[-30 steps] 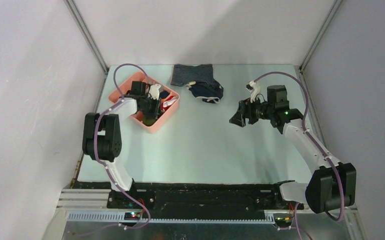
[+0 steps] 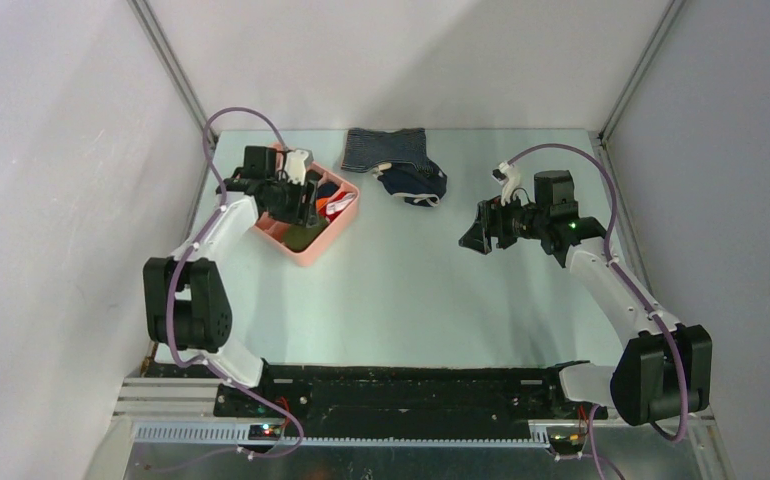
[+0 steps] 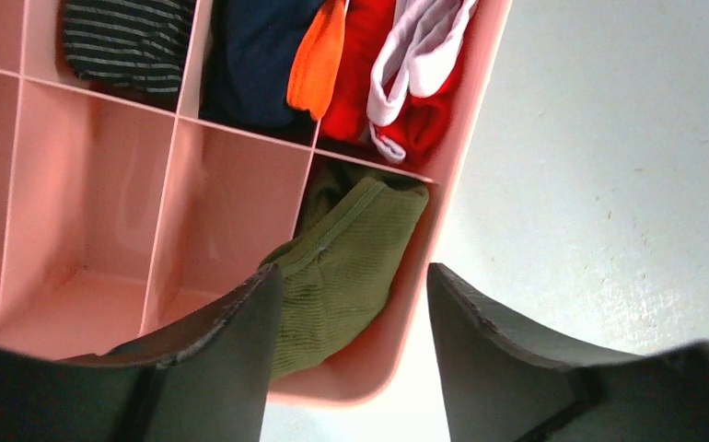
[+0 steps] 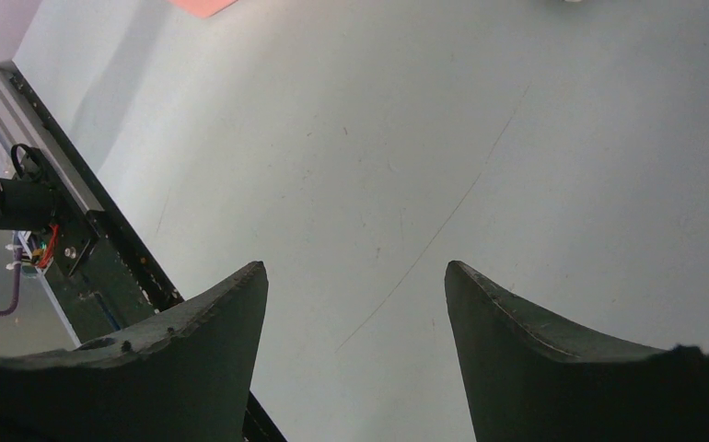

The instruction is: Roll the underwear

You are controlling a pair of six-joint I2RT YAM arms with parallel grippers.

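A folded olive-green piece of underwear [image 3: 351,267] lies in a corner compartment of the pink divided box [image 2: 339,236]. Above that corner hovers my left gripper, its fingers apart and holding nothing. Over the right part of the table my right gripper is open, with only bare tabletop between its fingers. Toward the back of the table lie a dark striped piece [image 2: 386,150] and a navy piece with a pale trim [image 2: 413,184], touching each other and not rolled.
Other box compartments hold a striped dark garment [image 3: 128,44], a navy one with an orange band [image 3: 317,64] and a red one with white trim [image 3: 424,64]. Some compartments are empty. The middle and front of the white table [image 2: 401,290] are clear.
My left arm has risen and drawn back slightly to the left from the box corner, leaving the olive piece in its compartment. The right arm and the clothes at the back stay put.
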